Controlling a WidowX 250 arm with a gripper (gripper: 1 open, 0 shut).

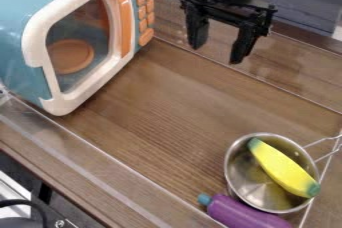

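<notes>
My black gripper [219, 38] hangs at the top centre, open and empty, just right of the toy microwave's top corner. The blue-and-white microwave [35, 32] stands at the left, with an orange handle and buttons and an orange round plate [71, 56] inside. At the lower right a steel pot [254, 192] holds a yellow banana [282, 165]. A purple eggplant [247, 215] lies beside the pot at the bottom edge.
The middle of the wooden counter [160, 122] is clear. A blue-grey wall stands behind at the top right. A dark cable and white object show at the lower left.
</notes>
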